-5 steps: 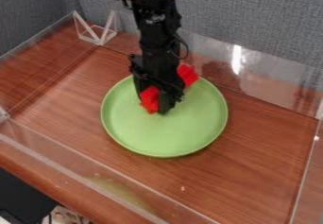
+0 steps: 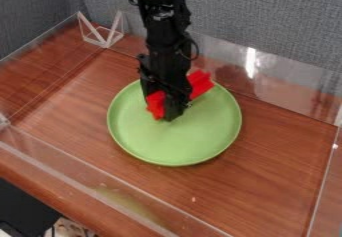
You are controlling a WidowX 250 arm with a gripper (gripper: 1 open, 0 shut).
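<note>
A black robot arm reaches down from the top to a round green plate (image 2: 174, 141) in the middle of the table. Its black gripper (image 2: 168, 103) is low over the back half of the plate, shut on a red object (image 2: 199, 83). Red shows on both sides of the gripper, at its lower left and its upper right; the rest of the object is hidden behind the fingers, so its shape and whether it rests on the plate cannot be told.
A wooden table (image 2: 267, 181) with clear edging surrounds the plate, free at right and left. A white wire frame (image 2: 96, 36) stands at the back left. Grey padded walls rise behind.
The gripper and red object have shifted slightly over the last second, with more red now showing at the upper right. The plate has stayed in place.
</note>
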